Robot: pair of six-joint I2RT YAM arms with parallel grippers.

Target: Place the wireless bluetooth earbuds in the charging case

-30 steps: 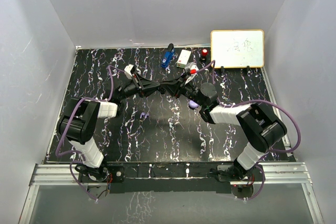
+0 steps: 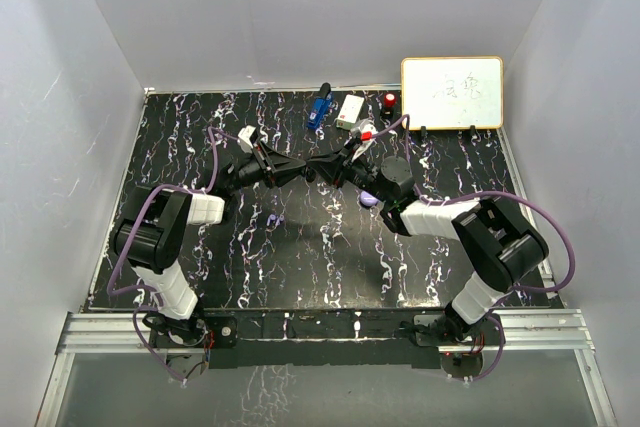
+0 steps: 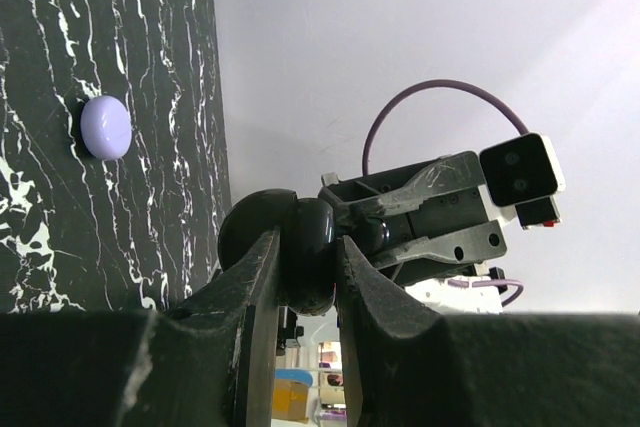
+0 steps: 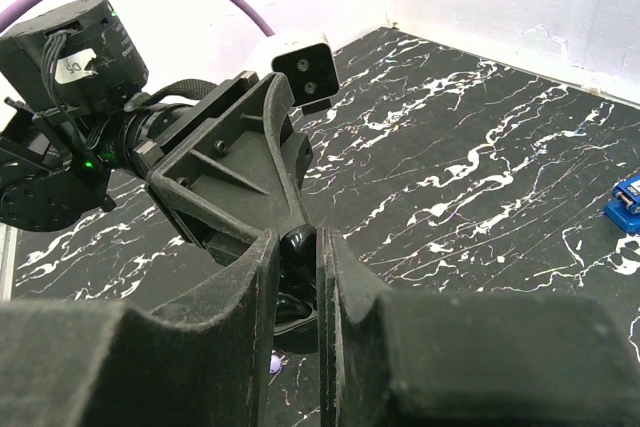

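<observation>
The glossy black charging case (image 3: 308, 247) is gripped in my left gripper, with its rounded lid (image 3: 257, 222) standing off to one side. Facing it, my right gripper is shut on a small glossy black piece (image 4: 298, 244); whether this is an earbud or part of the case I cannot tell. From above, both grippers meet over the middle of the table, and their fingers hide most of what they hold. Contact between the two held pieces cannot be made out.
Small purple pieces (image 2: 274, 220) and a rounded purple case (image 2: 368, 199) lie on the black marbled table. Along the back stand a blue item (image 2: 320, 109), a white box (image 2: 350, 111), a red-capped bottle (image 2: 388, 105) and a whiteboard (image 2: 452, 92). The table's front is clear.
Almost nothing has changed: the right arm's elbow has shifted very slightly to the right, while both grippers stay close together at the same place.
</observation>
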